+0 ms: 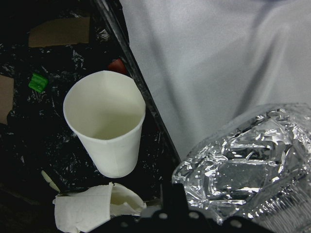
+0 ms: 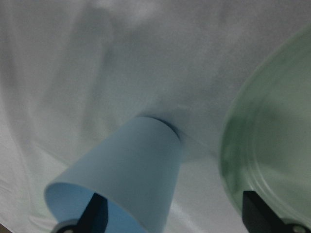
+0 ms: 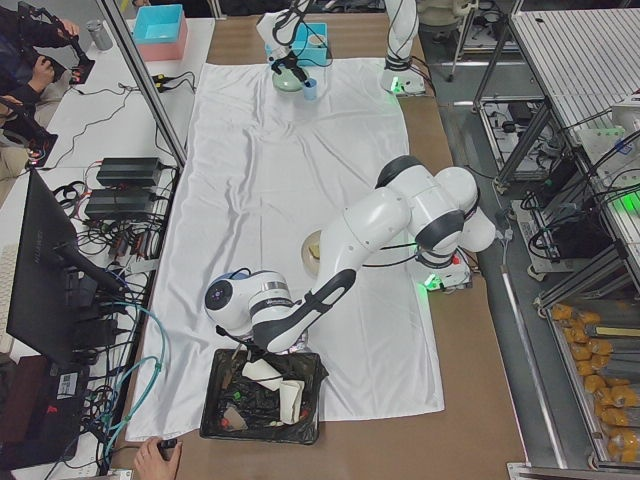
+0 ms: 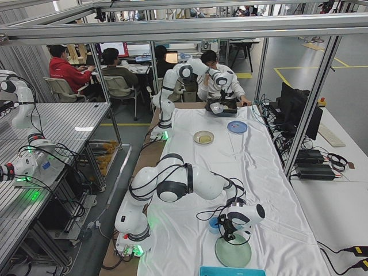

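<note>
A black-lined bin (image 3: 228, 420) holds paper cups, cardboard and small bits. The left wrist view shows an upright white cup (image 1: 112, 145) and a crumpled one (image 1: 82, 208) inside. A crinkled silver foil tray (image 1: 248, 165) is held in the left gripper, over the bin's edge. In the right wrist view my right gripper stands open, over a light blue cup (image 2: 131, 160) beside a green plate (image 2: 272, 121).
A blue plate (image 4: 237, 126) and a beige plate with a yellow item (image 4: 203, 138) lie near the bin. A cyan tray (image 4: 230, 271) is at the far end. The cloth's middle is clear.
</note>
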